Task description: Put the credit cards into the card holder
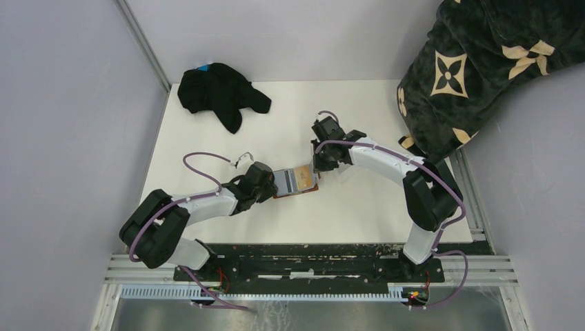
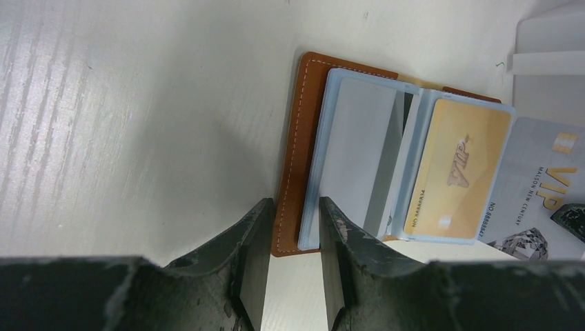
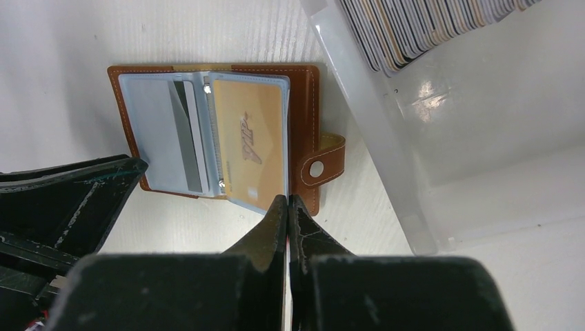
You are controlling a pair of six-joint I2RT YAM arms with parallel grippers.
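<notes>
The brown card holder (image 1: pixel 296 181) lies open on the table, its clear sleeves facing up. A gold VIP card (image 3: pixel 247 138) fills the right-hand sleeve. My left gripper is open, its fingertips on either side of the holder's left edge, near the lower corner. At the right edge of the gold card's sleeve is my right gripper, shut on a grey VIP card (image 2: pixel 531 186). That card stands nearly edge-on, and one dark right fingertip (image 2: pixel 574 219) shows against its face. Whether its edge is inside the sleeve, I cannot tell.
A clear tray (image 3: pixel 407 200) stands right of the holder, with a row of several cards (image 3: pixel 421 27) in it. Black cloth (image 1: pixel 221 93) lies at the back left, and a dark patterned cushion (image 1: pixel 483 69) leans at the back right. The front of the table is clear.
</notes>
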